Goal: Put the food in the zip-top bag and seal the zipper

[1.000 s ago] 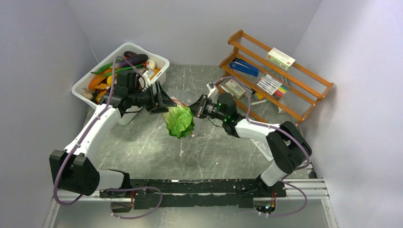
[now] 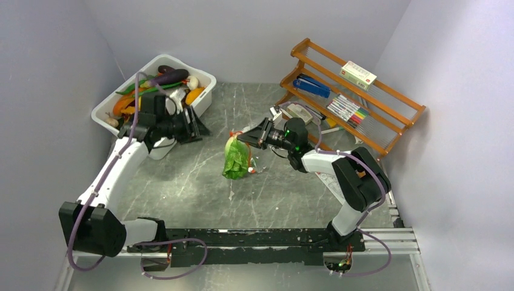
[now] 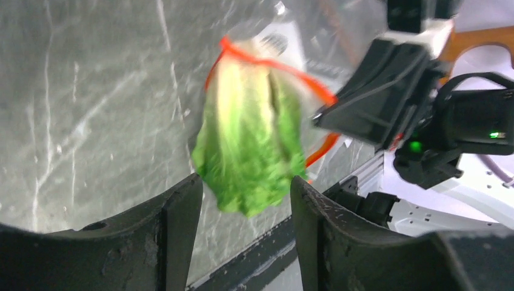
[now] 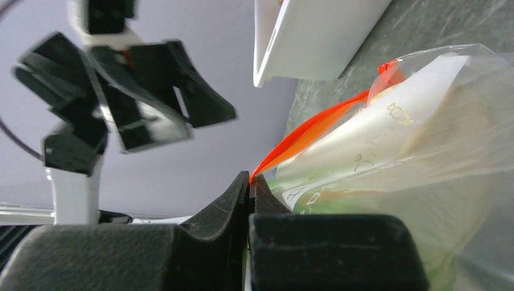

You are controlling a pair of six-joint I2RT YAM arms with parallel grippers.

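The green lettuce [image 2: 234, 162] is partly in the clear zip bag [image 4: 394, 145], its pale stem end inside and its leaves sticking out past the orange zipper strip [image 3: 279, 65]. At the bag's mouth, my right gripper is shut on the orange edge, and the bag hangs from it. My left gripper stands open, with nothing held between its fingers; the lettuce [image 3: 248, 139] shows beyond them. In the top view the left gripper [image 2: 203, 130] is to the left of the lettuce, clear of it.
At the back left stands a white bin [image 2: 207, 91] full of vegetables, partly under my left arm. A wooden rack [image 2: 357, 91] with boxes and pens fills the back right. Grey tabletop [image 2: 182, 194] lies bare in front.
My left gripper has drawn back left, away from the lettuce. The bag and lettuce have swung, the leaves now hanging lower and narrower below the mouth. The right gripper keeps its hold.
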